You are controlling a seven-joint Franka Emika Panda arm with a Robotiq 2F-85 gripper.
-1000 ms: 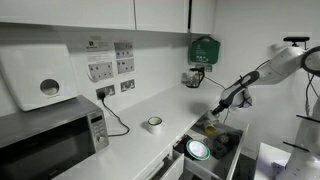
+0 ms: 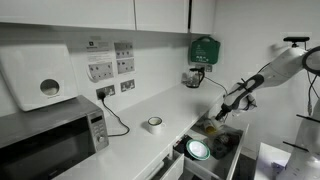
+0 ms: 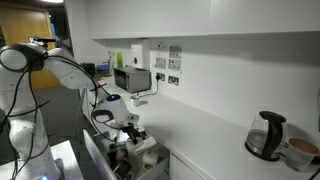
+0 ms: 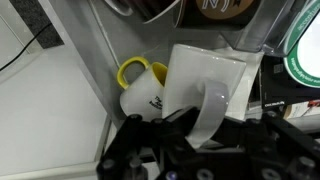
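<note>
My gripper is shut, low over the open drawer; its black fingers run along the bottom of the wrist view. A white object (image 4: 190,75) with a rounded, handle-like part lies right at the fingertips and hides part of them. Whether that part is held between the fingers cannot be told. Beside it is a white mug (image 4: 143,97) with a yellow handle and dark print. In the first exterior view the gripper (image 2: 222,116) is small, at the far end of the drawer near a yellowish item (image 2: 210,129).
A white round dish with a green rim (image 2: 198,150) lies nearer in the drawer. Dark round items crowd the wrist view's top edge. A white pot (image 2: 154,125) stands on the mostly clear counter, with a glass kettle (image 3: 266,136) at its other end.
The arm has shifted slightly to the right and lower over the far end of the drawer. The dish and the pot have not moved.
</note>
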